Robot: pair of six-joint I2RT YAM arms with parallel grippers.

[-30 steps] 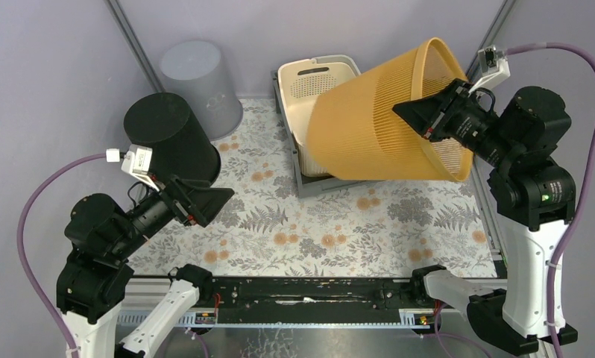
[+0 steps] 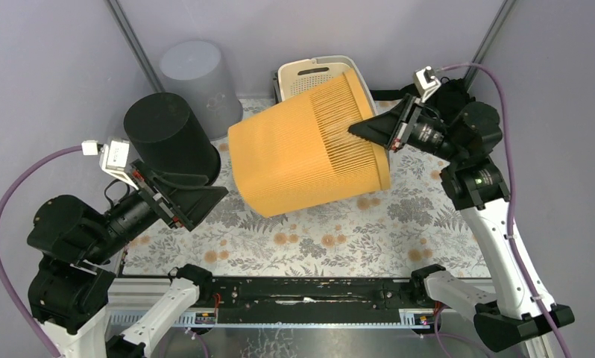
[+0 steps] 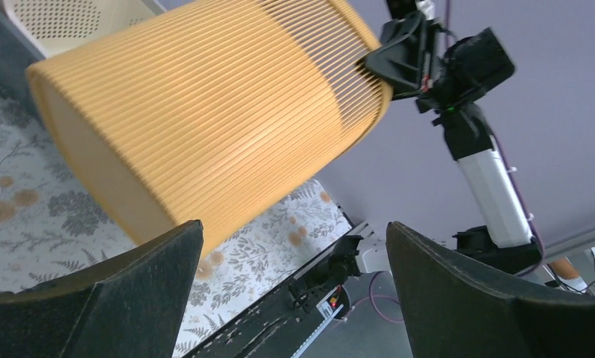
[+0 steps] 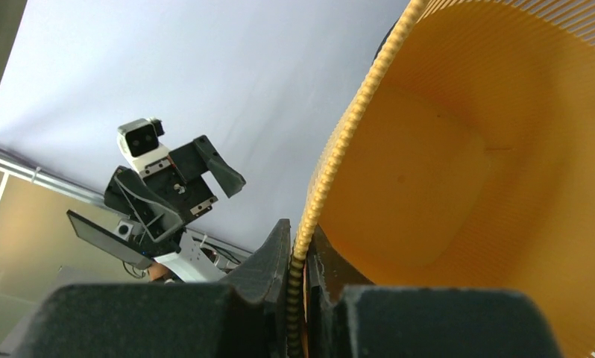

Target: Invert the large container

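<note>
A large yellow container [image 2: 294, 142] hangs tilted on its side above the table, its closed base toward the left and its rim toward the right. My right gripper [image 2: 354, 133] is shut on that rim. In the right wrist view the rim [image 4: 332, 160] runs between the fingers, and the container's hollow inside [image 4: 458, 171] lies to the right. My left gripper [image 2: 205, 205] is open and empty, just left of the container's base. From the left wrist view, the base edge [image 3: 108, 142] shows ahead of the parted fingers [image 3: 142, 291], apart from them.
Black [image 2: 168, 134] and grey [image 2: 197, 82] upturned bins stand at the back left. A cream basket [image 2: 298, 80] sits at the back, partly hidden by the yellow container. The floral tabletop [image 2: 309, 250] is clear at the front.
The yellow container has swung left with my right gripper, and its opening has turned out of the top view. My left gripper has shifted slightly left in the last second.
</note>
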